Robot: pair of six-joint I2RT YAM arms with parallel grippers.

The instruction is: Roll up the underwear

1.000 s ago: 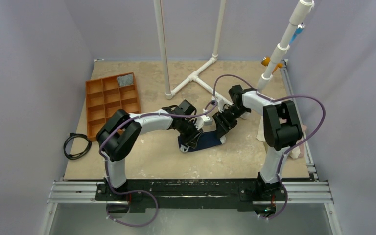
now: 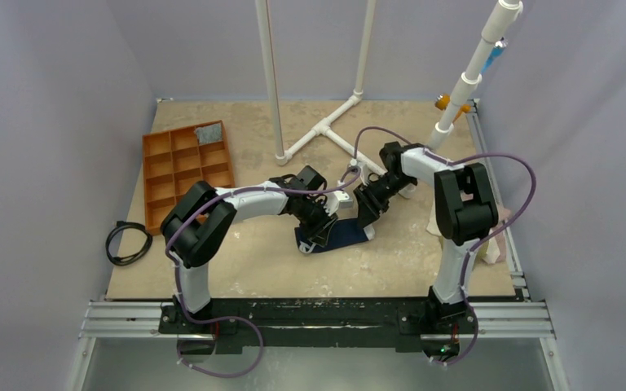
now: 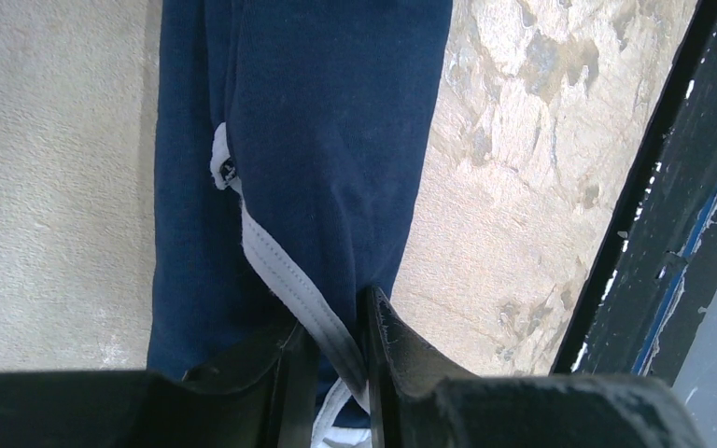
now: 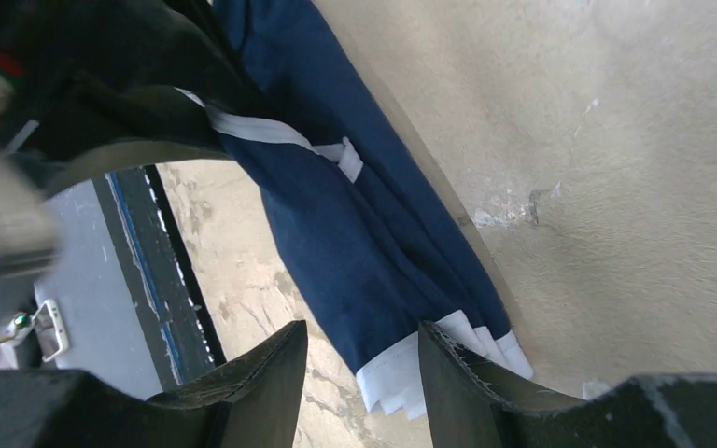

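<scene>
The dark navy underwear (image 2: 342, 235), with white trim, lies folded into a long strip on the table. At its left end, my left gripper (image 2: 313, 243) is low over the cloth. In the left wrist view, the white trim (image 3: 294, 280) runs between the narrowly spaced fingers, and the cloth creases towards the right fingertip (image 3: 374, 308); whether they pinch it cannot be told. Over the strip's right end is my right gripper, open, with the navy cloth and its white end band (image 4: 394, 371) showing between and beyond its fingers. In that view, the left arm covers the strip's far part.
An orange divided tray (image 2: 159, 169) with a grey cloth (image 2: 209, 133) stands back left. A coiled black cable (image 2: 130, 244) lies below it. White pipes (image 2: 324, 126) stand behind the grippers. Bare table lies in front of the strip.
The left arm has stayed nearly still.
</scene>
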